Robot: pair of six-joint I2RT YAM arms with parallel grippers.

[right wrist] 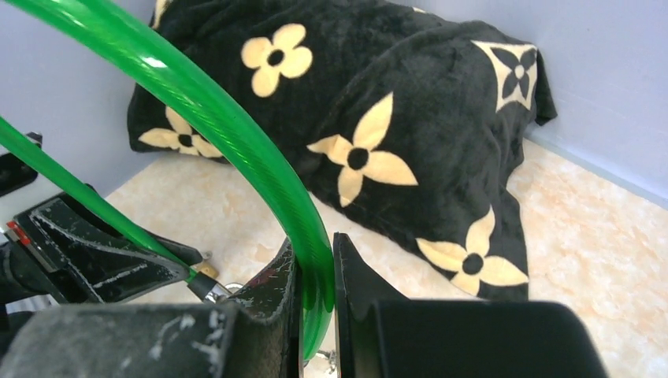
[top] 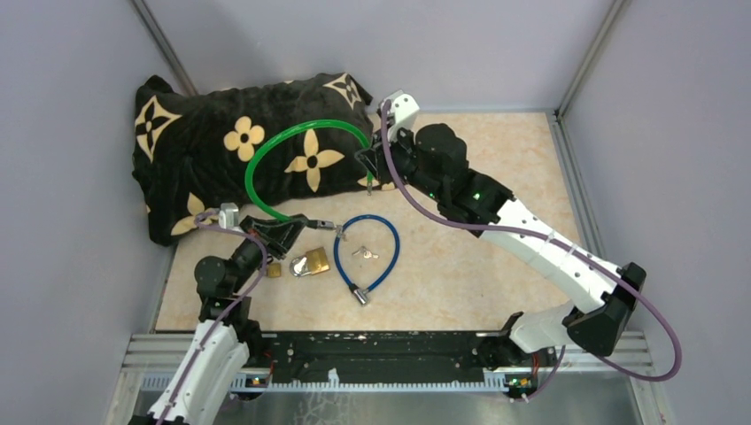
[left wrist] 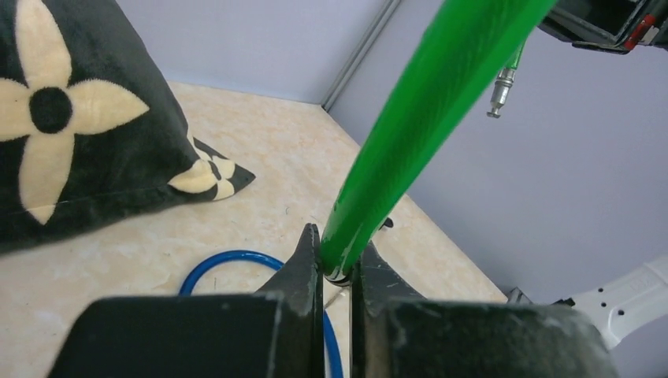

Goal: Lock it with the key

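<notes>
A green cable lock [top: 301, 129] arcs in the air between my two grippers. My left gripper [top: 297, 221] is shut on the cable close to its lock cylinder [top: 321, 225]; small metal pieces, perhaps a key, hang at the cylinder's tip. Near the other end, my right gripper [top: 365, 158] is shut on the green cable. The metal pin [left wrist: 502, 87] of that end points downward below the right gripper, apart from the cylinder. In the right wrist view, the green tube [right wrist: 313, 260] passes between the fingers.
A blue cable lock [top: 398, 243] lies looped on the table with loose keys [top: 365, 253] inside. A brass padlock [top: 317, 259] and a smaller one [top: 274, 270] lie by the left arm. A dark patterned cushion [top: 274, 102] fills the back left. The table's right side is clear but for a small black object.
</notes>
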